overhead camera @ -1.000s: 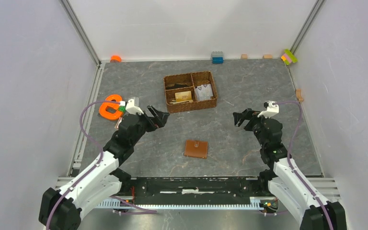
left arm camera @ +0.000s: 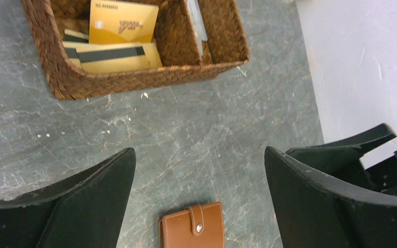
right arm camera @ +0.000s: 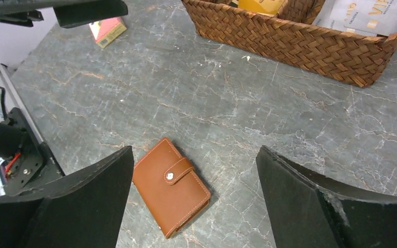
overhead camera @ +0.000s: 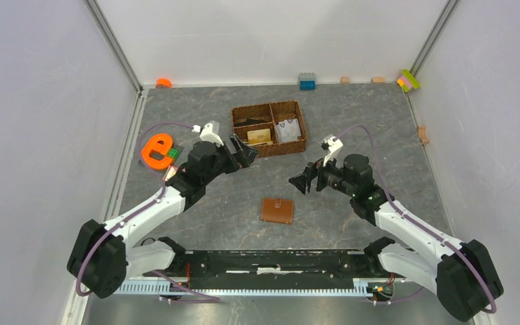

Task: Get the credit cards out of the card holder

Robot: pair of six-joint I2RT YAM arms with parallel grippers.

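Observation:
The brown card holder [overhead camera: 277, 210] lies on the grey table, its strap [right arm camera: 179, 170] snapped down across one edge. No cards show from it. My left gripper [overhead camera: 245, 152] is open and empty, in the air by the basket's near left corner; in the left wrist view the holder [left arm camera: 194, 230] appears low in the frame between the fingers. My right gripper [overhead camera: 300, 184] also stands open with nothing in it, above and to the right of the holder. Through the right wrist view the holder [right arm camera: 170, 191] shows beyond the left finger [right arm camera: 95, 204], apart from it.
Behind the holder stands a woven basket [overhead camera: 281, 149] with compartments, holding a yellow card [left arm camera: 121, 23] and white packets [overhead camera: 288, 130]. Orange letter [overhead camera: 147, 145] and a small box [right arm camera: 107, 32] lie at the left. Bare table surrounds the holder.
My right gripper has swung left and closer to the holder. The left one has moved right and slightly away toward the basket. The holder and basket stay put.

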